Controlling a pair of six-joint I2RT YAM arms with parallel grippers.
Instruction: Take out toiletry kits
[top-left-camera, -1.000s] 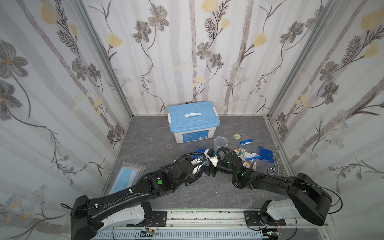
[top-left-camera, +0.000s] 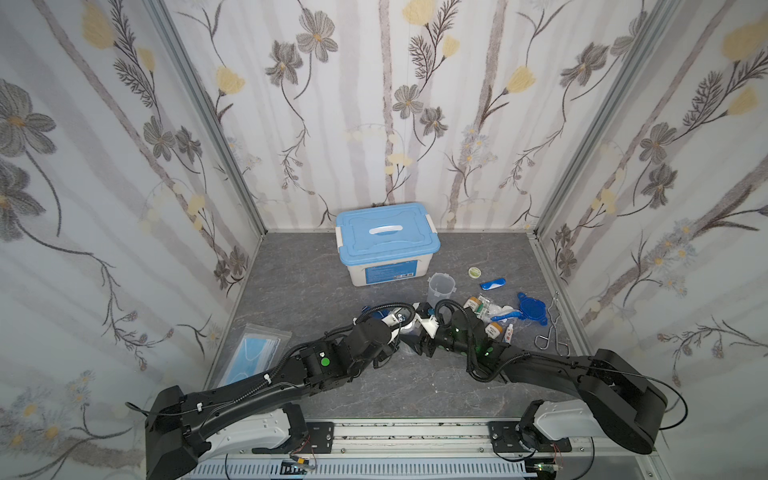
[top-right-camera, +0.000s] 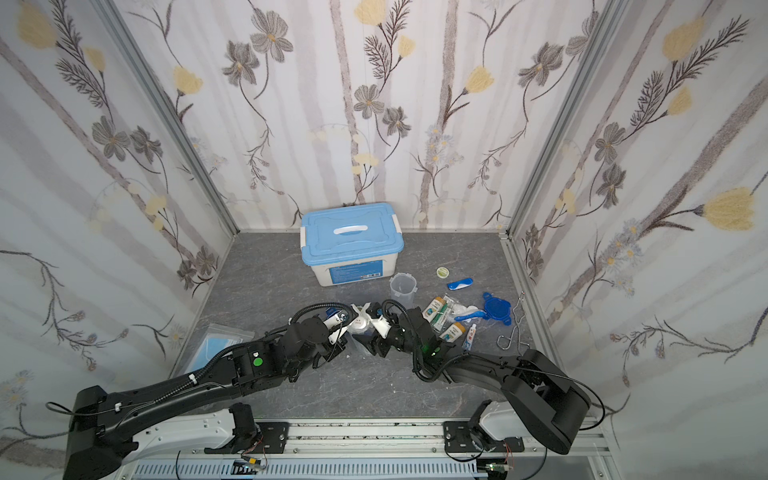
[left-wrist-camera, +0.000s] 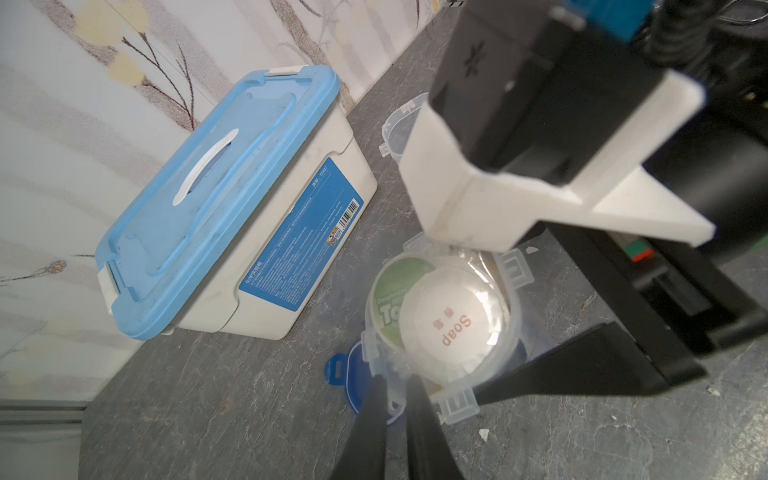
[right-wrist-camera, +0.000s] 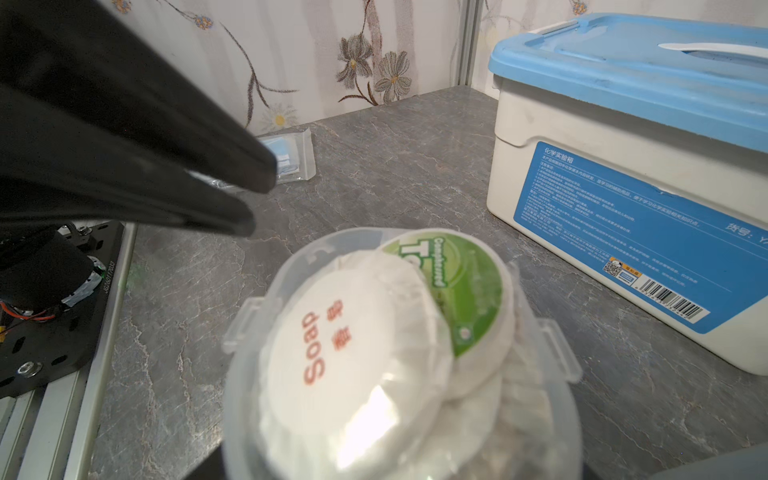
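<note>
A clear round container (right-wrist-camera: 560, 416) holds a white soap (right-wrist-camera: 352, 344) and a green-labelled round pack (right-wrist-camera: 472, 296). No lid covers its mouth. My right gripper is shut on it, with dark finger bits at either side in the right wrist view. Close by are the left gripper's (left-wrist-camera: 397, 416) two dark fingers, narrowly apart. In the right wrist view, I see nothing between those fingers. In the left wrist view, the blue lid (left-wrist-camera: 366, 384) shows beyond them, partly hidden by the container.
A blue-lidded storage box (top-left-camera: 388, 240) stands at the back, with an empty clear cup (top-left-camera: 441, 286) beside it. Various toiletries, including a blue funnel-like piece (top-left-camera: 533, 309), lie at right. A bagged mask (top-left-camera: 252, 352) rests at left. The front middle is free.
The blue lid, earlier by the left gripper's tips, now shows farther left, half behind that gripper. The soap has come into view between the grippers. Both arms shifted only slightly.
</note>
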